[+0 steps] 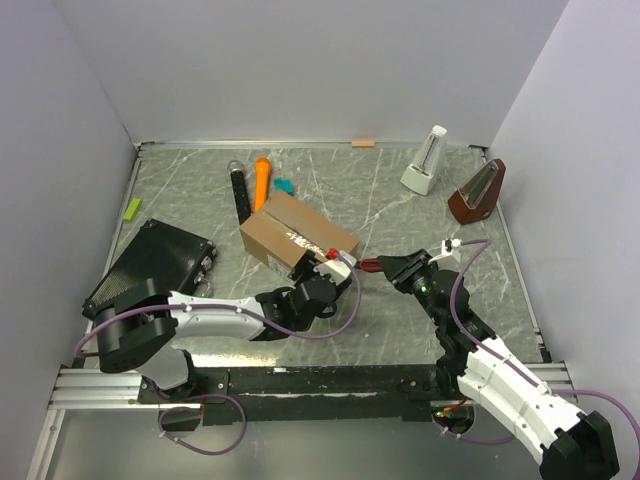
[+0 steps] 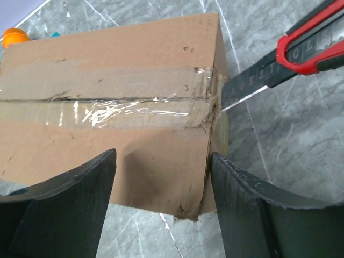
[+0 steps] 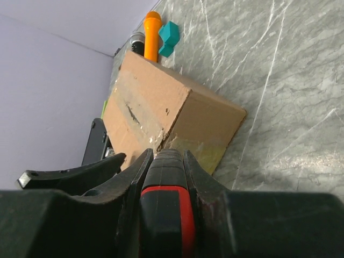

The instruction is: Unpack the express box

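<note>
The taped cardboard box (image 1: 280, 225) lies on the grey marble table. My left gripper (image 1: 318, 272) is at its right end; in the left wrist view its black fingers (image 2: 75, 199) straddle the near corner, part open, and whether they press the cardboard is unclear. My right gripper (image 1: 385, 264) is shut on the red-and-black handle of a utility knife (image 2: 301, 56), whose blade reaches into the tape at the box's end seam in the left wrist view.
A black case (image 1: 150, 265) lies left. Behind the box are a black microphone (image 1: 239, 195), an orange microphone (image 1: 262, 182) and teal pieces (image 1: 283, 187). Two metronomes (image 1: 425, 160) stand back right. The back centre-right is clear.
</note>
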